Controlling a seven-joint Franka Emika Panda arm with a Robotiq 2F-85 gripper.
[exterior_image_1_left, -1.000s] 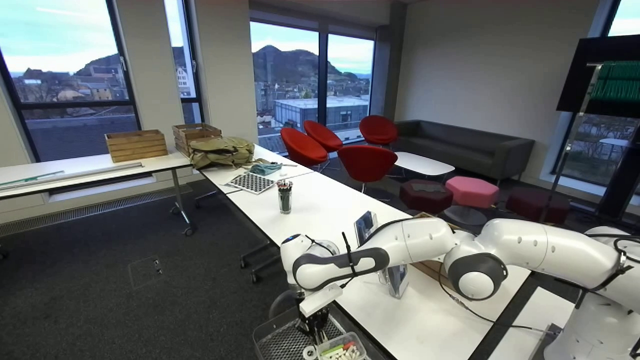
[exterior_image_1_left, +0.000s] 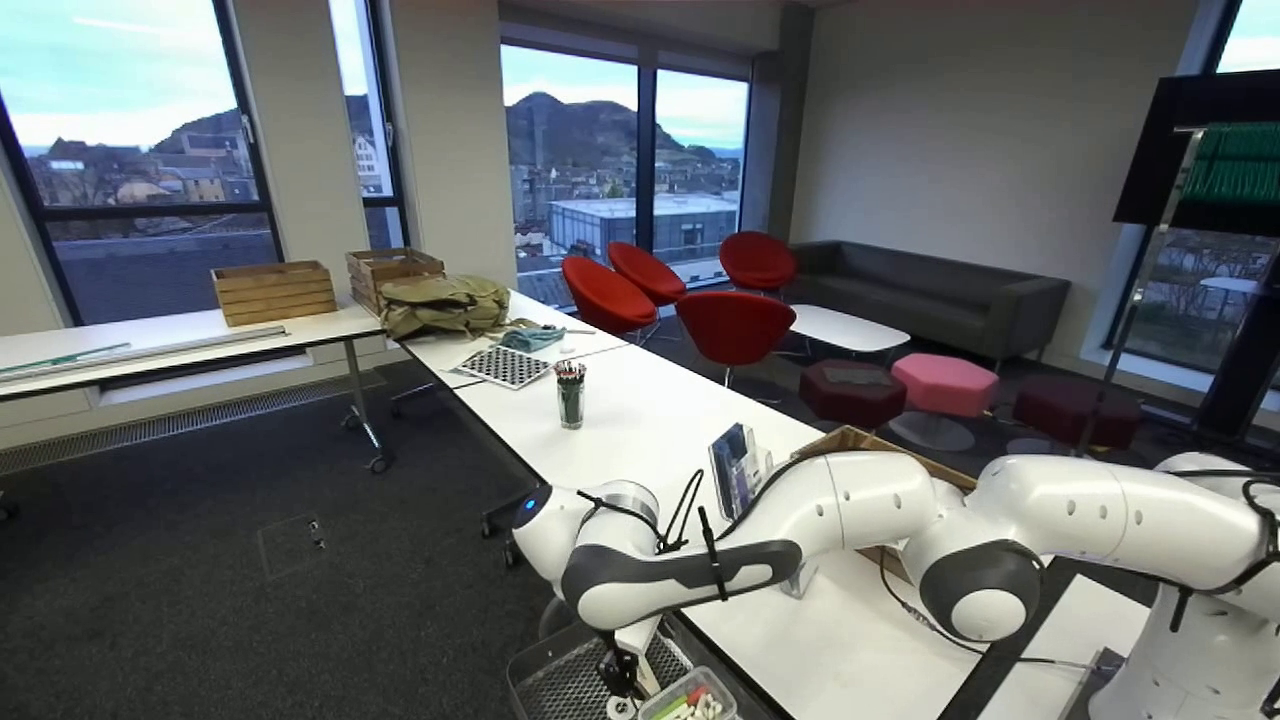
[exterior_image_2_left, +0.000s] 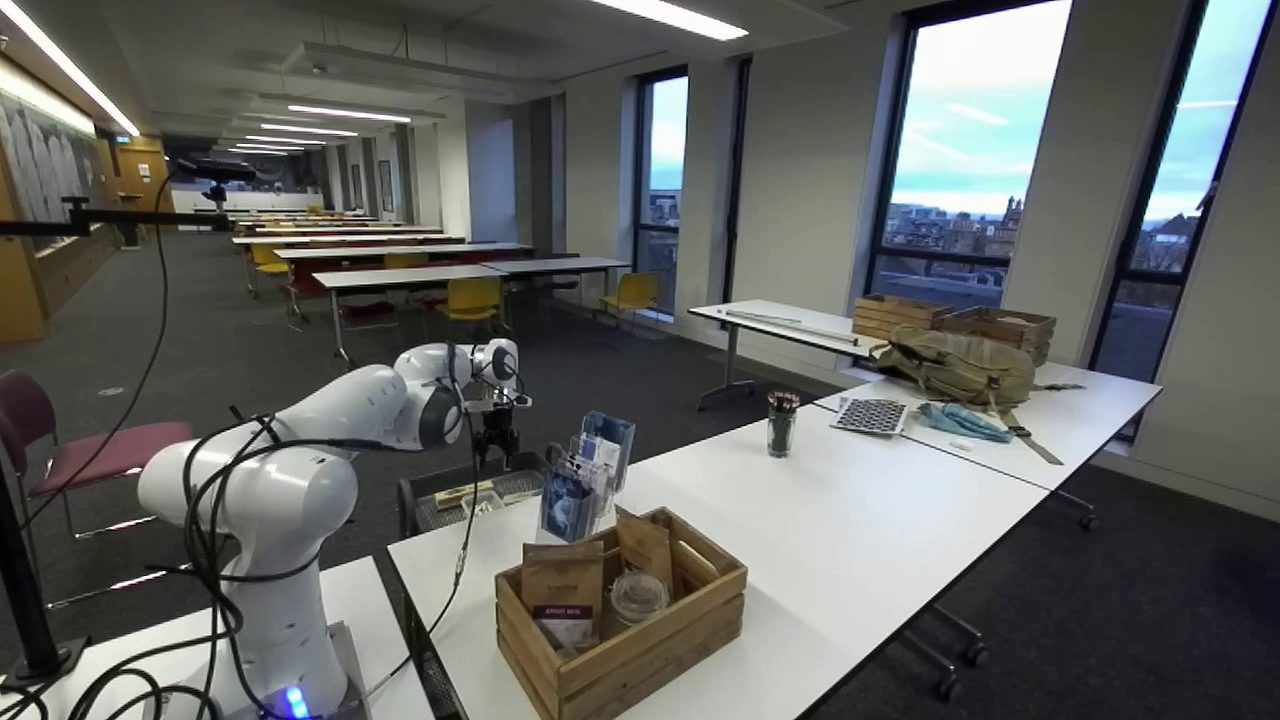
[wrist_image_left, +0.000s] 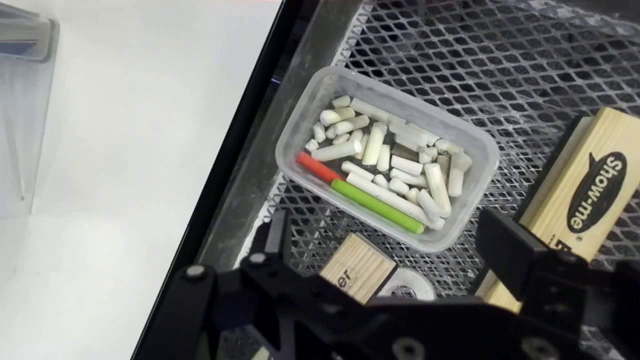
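Observation:
My gripper is open, its dark fingers wide apart, with nothing held between them. It points down over a black mesh tray (wrist_image_left: 462, 45) beside the white table. Just beyond the fingertips in the wrist view sits a clear plastic box (wrist_image_left: 489, 159) of short white chalks, with a red chalk (wrist_image_left: 318, 167) and a green chalk (wrist_image_left: 378, 206). A small wooden block (wrist_image_left: 358, 267) and a white ring (wrist_image_left: 414, 279) show between the fingers, partly hidden by the gripper. The right finger overlaps a long wooden "Show-me" eraser (wrist_image_left: 591, 192).
The tray stands against the table's dark edge (wrist_image_left: 222, 150). Leaflet holders (exterior_image_2_left: 582, 480) and a wooden crate (exterior_image_2_left: 654, 666) with packets and a jar stand near the arm. Farther along are a pencil glass (exterior_image_2_left: 781, 426), a checkered board (exterior_image_2_left: 871, 416) and a bag (exterior_image_2_left: 960, 366). Mid-table is clear.
The hand has dropped lower over the tray and turned, and the arm's wrist has swung left and toward the camera in exterior view 1. The tray and its contents look essentially unchanged.

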